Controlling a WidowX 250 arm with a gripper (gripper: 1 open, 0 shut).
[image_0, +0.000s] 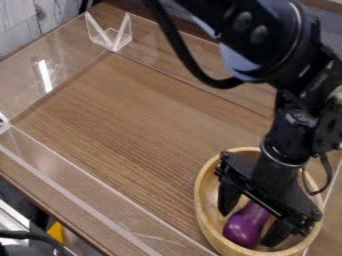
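Observation:
My gripper (265, 200) is down inside the tan bowl (211, 206) at the lower right, its black fingers around the upper part of a purple eggplant-like object (245, 229). Whether the fingers touch or grip it cannot be told. The gripper and arm hide much of the bowl.
A wide stretch of bare wooden table (120, 125) lies left of the bowl. Clear plastic edging runs along the left and front, and a small clear plastic V-shaped piece (110, 32) sits at the far upper left.

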